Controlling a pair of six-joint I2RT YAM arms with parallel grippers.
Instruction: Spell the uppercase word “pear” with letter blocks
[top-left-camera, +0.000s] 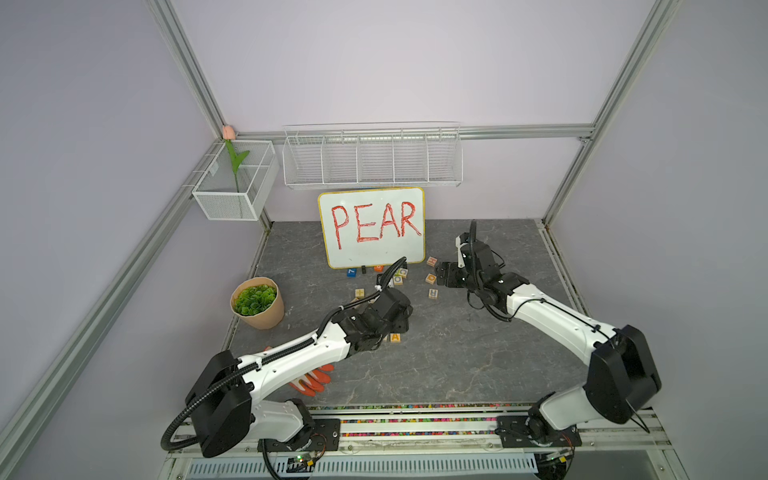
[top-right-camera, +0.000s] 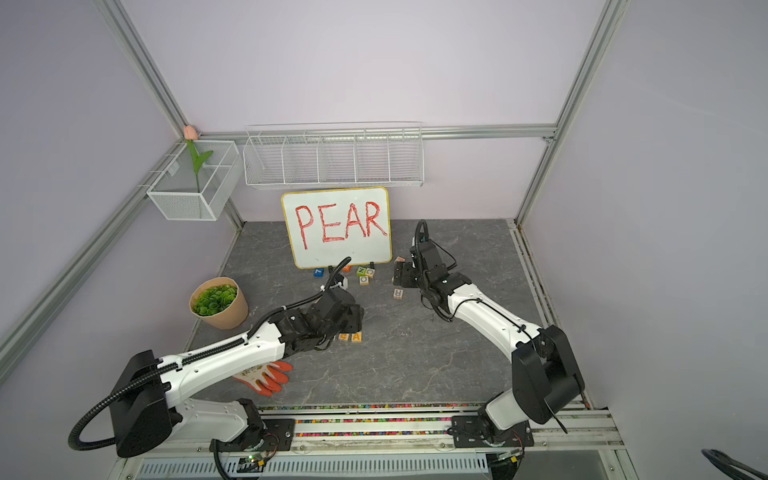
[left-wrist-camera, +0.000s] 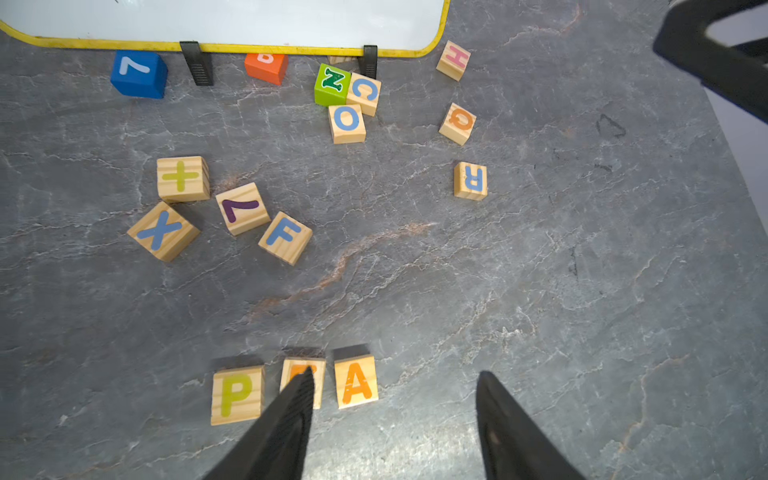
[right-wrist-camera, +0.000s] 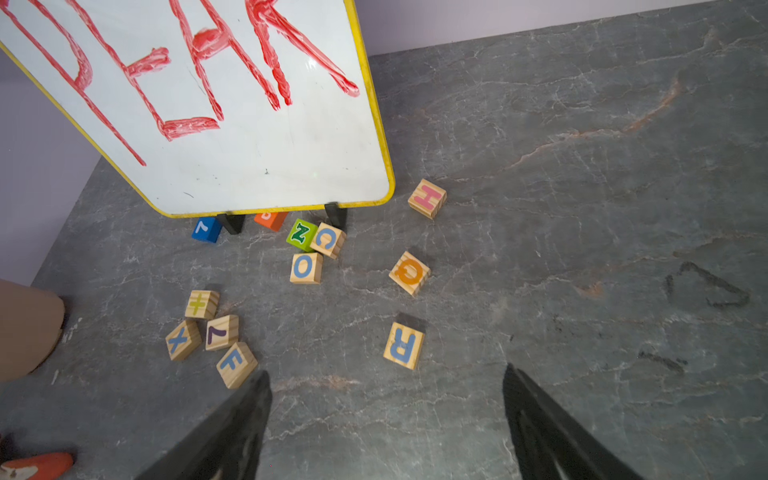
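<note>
A P block, a partly hidden block and an A block form a row below my left gripper, whose fingers stand apart with nothing between them. An R block lies turned on the table, ahead of my right gripper, which is open and empty. Other blocks include F, X, Q, H and O. The whiteboard shows PEAR in red.
A potted plant stands at the left, an orange glove at the front left. Wire baskets hang behind. The table's right side is mostly clear.
</note>
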